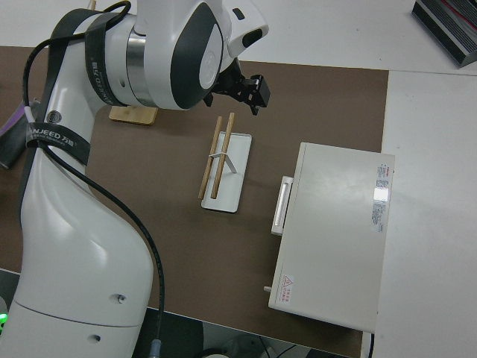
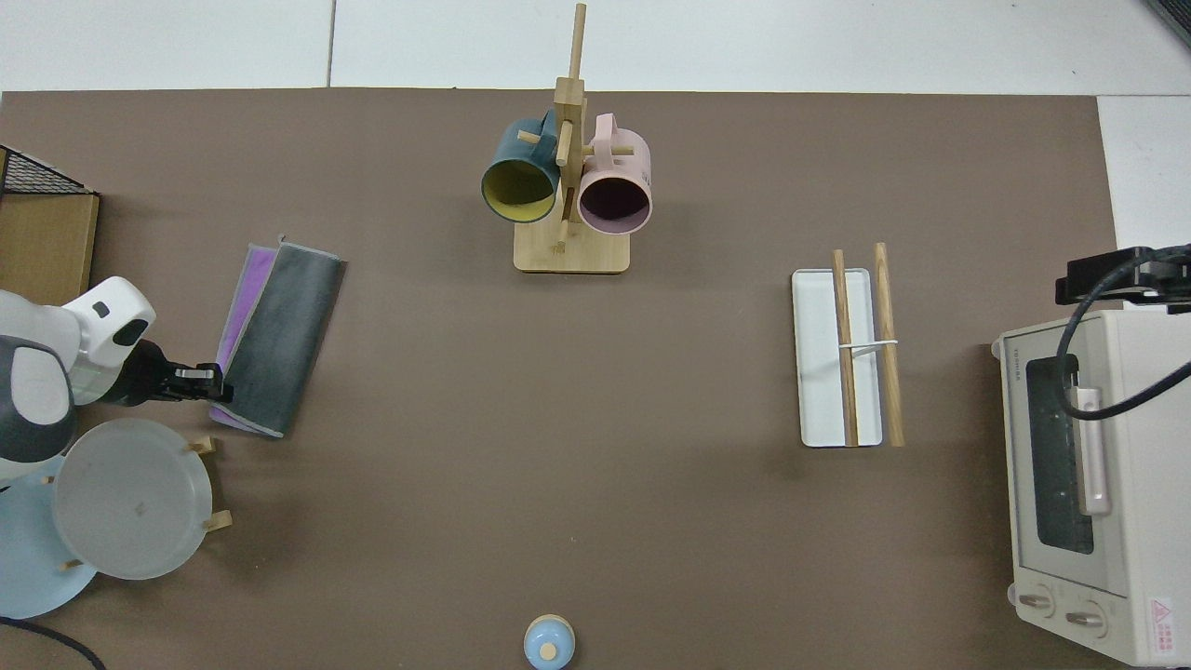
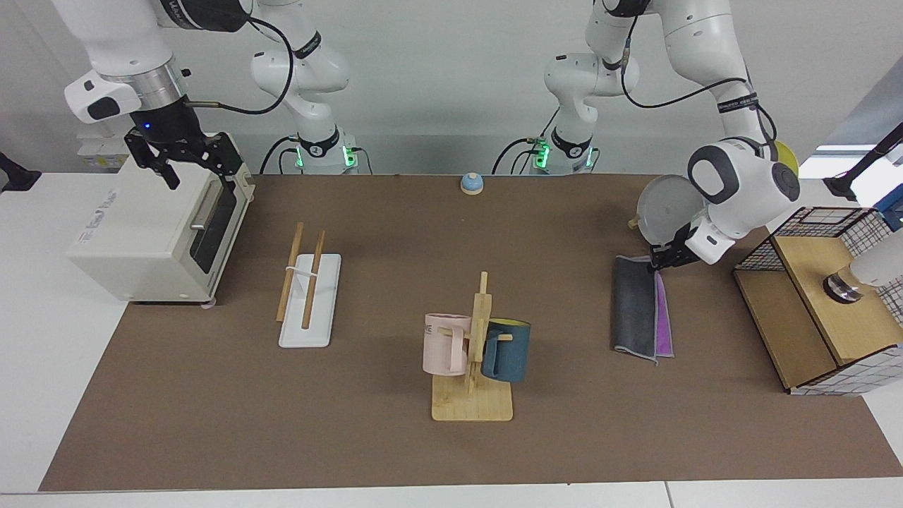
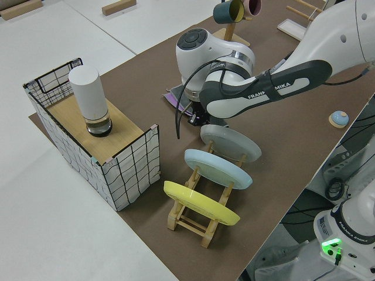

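Observation:
My left gripper (image 2: 218, 383) reaches over a grey and purple folded cloth (image 2: 285, 335) at the left of the mat, beside a rack of plates (image 4: 205, 202); whether its fingers are open or shut is unclear. My right gripper (image 1: 253, 93) hangs above the white toaster oven (image 2: 1105, 480) at the right, its fingertips partly hidden by its own housing and cable in the top view.
A wooden mug tree (image 2: 569, 251) holds a teal and a pink mug at the back. A white board (image 2: 815, 368) with two wooden rods lies right of centre. A wire basket (image 3: 796, 339) stands at the far left, a small blue object (image 2: 549, 646) at the front. The middle is clear.

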